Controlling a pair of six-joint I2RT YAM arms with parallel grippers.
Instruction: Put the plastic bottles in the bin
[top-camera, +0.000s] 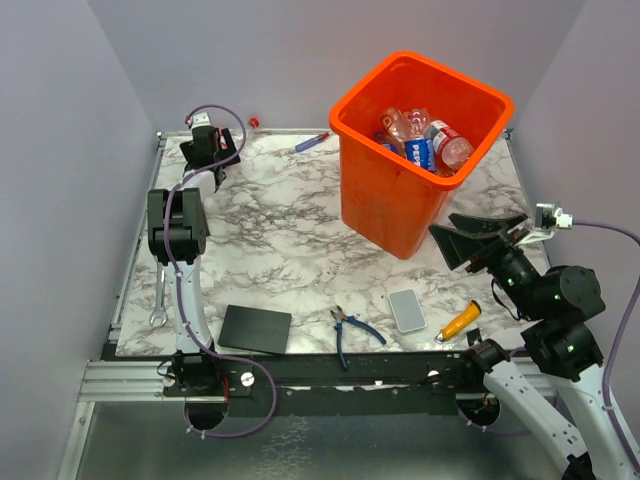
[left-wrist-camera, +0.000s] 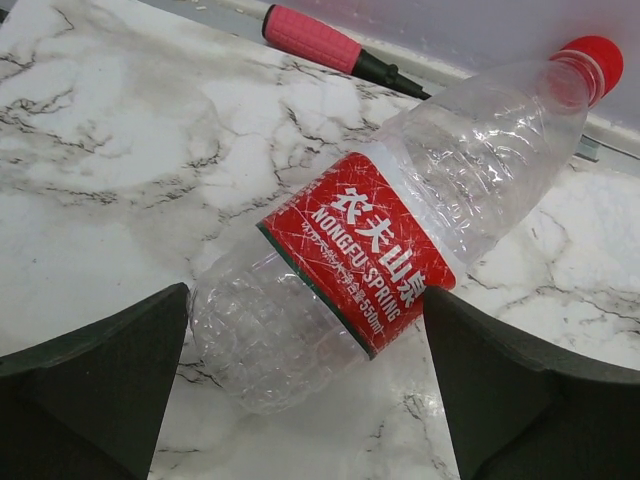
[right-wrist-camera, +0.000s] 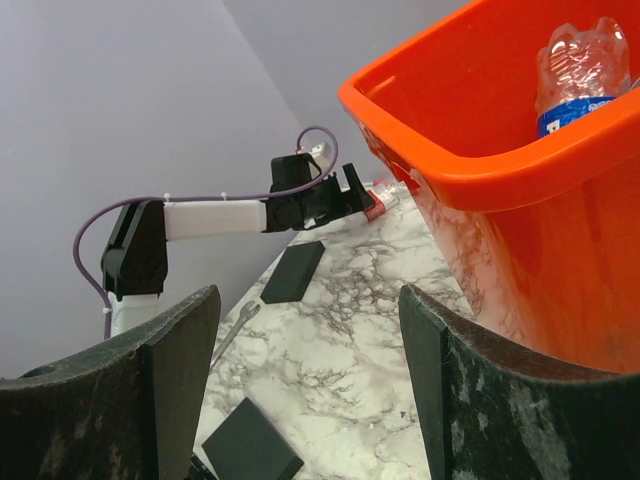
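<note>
A clear plastic bottle with a red label (left-wrist-camera: 355, 250) and red cap lies on its side on the marble table. In the left wrist view it runs diagonally between the fingers of my left gripper, which is open. The right finger overlaps the label's edge; whether it touches cannot be told. From the top, the left gripper (top-camera: 215, 152) hides most of this bottle, with its cap (top-camera: 254, 123) showing. The orange bin (top-camera: 388, 190) holds several bottles (top-camera: 452, 148). My right gripper stands empty, its fingers apart, beside the bin's near right side.
A red-handled screwdriver (left-wrist-camera: 315, 40) lies behind the bottle. Also on the table are a blue tool (top-camera: 312, 142), a black box (top-camera: 255, 329), pliers (top-camera: 345, 325), a grey box (top-camera: 406, 311) and a yellow cutter (top-camera: 460, 321). The table's middle is clear.
</note>
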